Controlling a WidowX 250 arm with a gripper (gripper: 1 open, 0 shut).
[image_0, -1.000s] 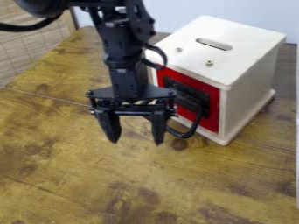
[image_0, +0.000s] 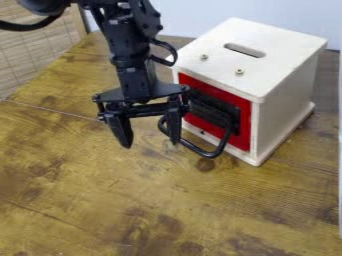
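Note:
My black gripper (image_0: 150, 126) hangs at the centre-left, open, its two fingers pointing down with nothing between them. To its right stands a white wooden box (image_0: 282, 118) with a slot and two small knobs on top and a red front (image_0: 239, 141). On that front is a dark panel with a black loop handle (image_0: 207, 152) sticking out low, just right of my fingers. My arm partly hides the left edge of the box.
The wooden table (image_0: 107, 200) is clear in front and to the left. A tiled wall or panel (image_0: 27, 60) is at the upper left, and a white wall behind the box.
My arm and gripper have moved slightly left and up, away from the box front, showing more of the red front and handle. The box has not moved.

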